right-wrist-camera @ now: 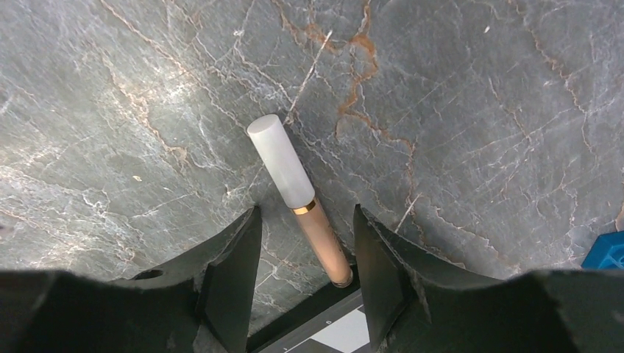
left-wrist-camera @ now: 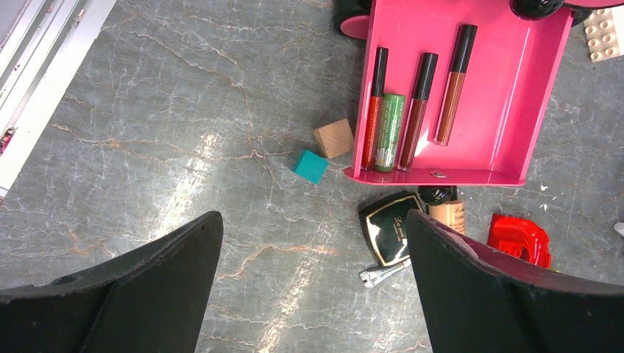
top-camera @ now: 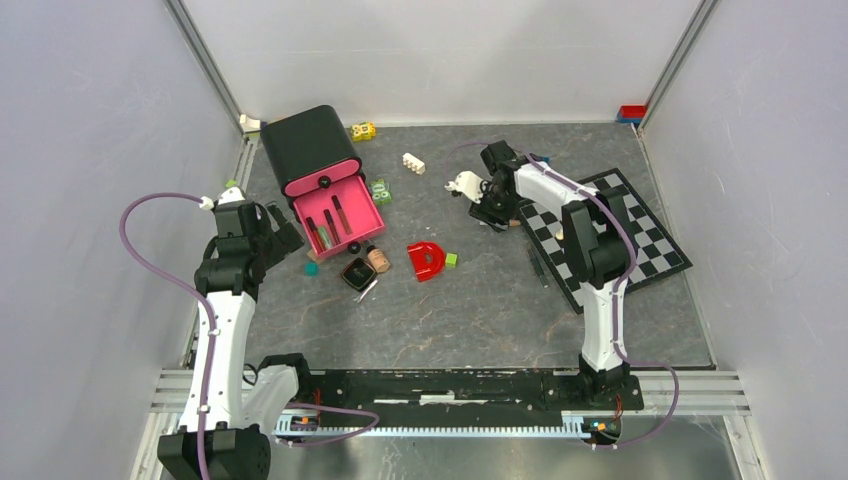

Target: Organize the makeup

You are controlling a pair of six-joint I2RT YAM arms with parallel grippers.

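Beneath my right gripper lies a tube with a white cap and tan body (right-wrist-camera: pixel 321 243). The fingers are open on either side of it, touching neither side, and its lower end meets the chessboard's black edge. A pink drawer (left-wrist-camera: pixel 508 95) stands pulled out of the black makeup case (top-camera: pixel 310 142). In it lie a red tube (left-wrist-camera: pixel 371 125), a green stick (left-wrist-camera: pixel 390 132) and two brown tubes with black caps. My left gripper hangs open and empty near the drawer. By the drawer's front are a black compact (left-wrist-camera: pixel 386 232) and a tan bottle (top-camera: pixel 377 259).
A chessboard (top-camera: pixel 650 262) covers the right side, with a dark pen-like item (top-camera: pixel 538 267) beside it. Loose bits include a red piece (top-camera: pixel 426 260), a teal cube (left-wrist-camera: pixel 310 167), a wooden cube (left-wrist-camera: pixel 333 138) and a white brick (top-camera: pixel 413 163). The front middle floor is bare.
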